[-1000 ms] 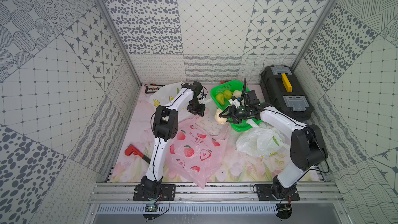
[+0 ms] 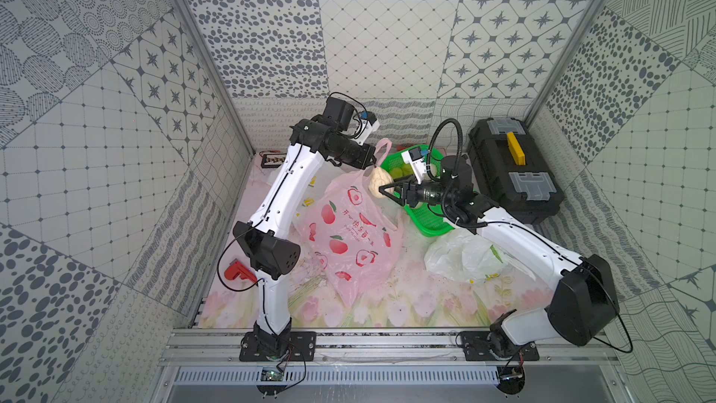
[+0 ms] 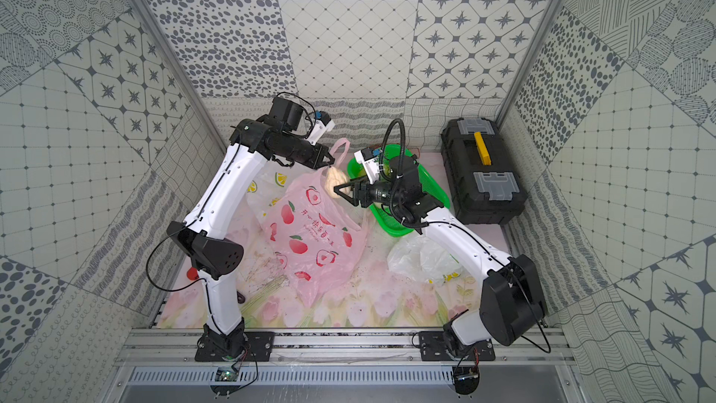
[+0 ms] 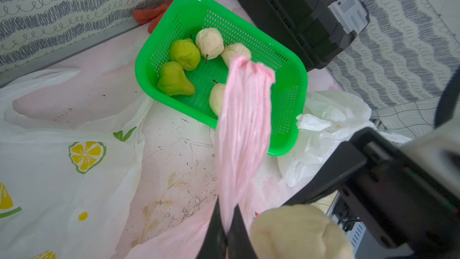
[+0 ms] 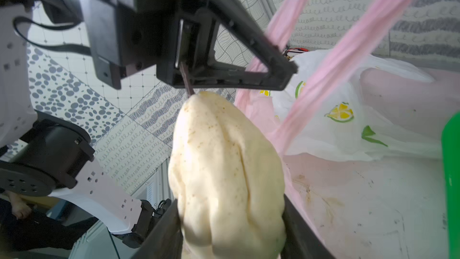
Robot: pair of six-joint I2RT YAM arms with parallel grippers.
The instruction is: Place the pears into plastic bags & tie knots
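Observation:
My left gripper [image 2: 370, 158] is shut on a handle [image 4: 243, 120] of the pink bag [image 2: 346, 246], holding it up so the bag hangs over the table. My right gripper [image 2: 393, 190] is shut on a pale pear [image 5: 225, 172], held beside the bag's raised handles at its opening. Whether the pear is inside the opening I cannot tell. A green basket [image 4: 280, 120] behind holds several green and pale pears [image 4: 176, 79].
A white bag with lemon prints [image 4: 71, 163] lies at the left back, another white bag [image 2: 466, 257] at right front. A black toolbox [image 2: 514, 179] stands at the right back. A red wrench [image 2: 237, 272] lies at the left front.
My left gripper has risen, lifting the pink bag's handle and pulling the bag upward. My right gripper has raised the pear and moved it left toward the bag.

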